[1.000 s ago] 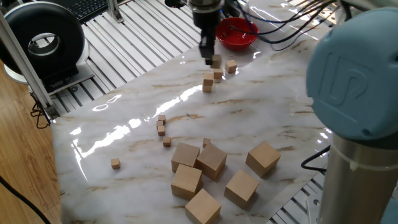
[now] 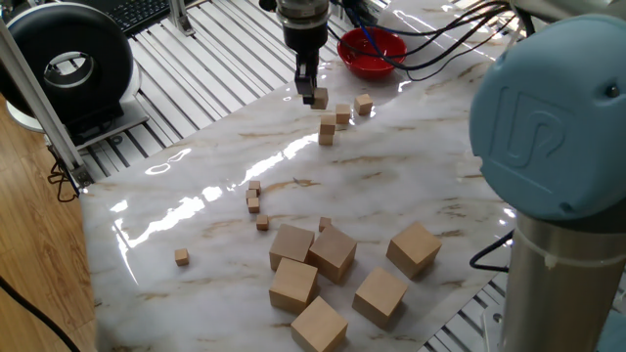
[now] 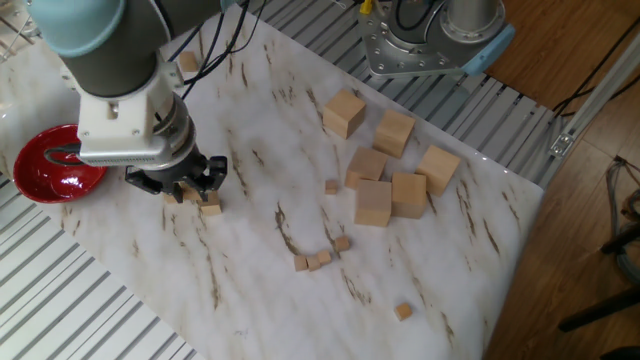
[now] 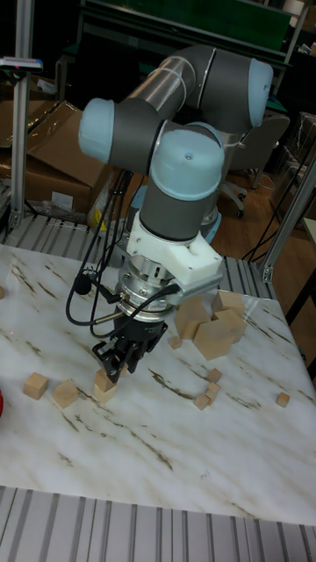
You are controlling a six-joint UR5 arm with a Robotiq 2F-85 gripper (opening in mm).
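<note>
My gripper hangs over the far part of the marbled table, shut on a small wooden block. Just below it in exterior view 1, one small block stands on top of another. Two single blocks, one nearer and one farther, lie beside this stack. In exterior view 3 the gripper is close to the stack, and its fingers mostly hide the held block. From above, in exterior view 2, the gripper covers much of this group.
A red bowl sits beyond the small blocks. Several large wooden cubes cluster nearer the robot base. Several tiny cubes lie mid-table, and a lone one is off to the left. Bare table separates these groups.
In exterior view 1 my gripper has shifted left with the block. The blocks on the table have stayed put.
</note>
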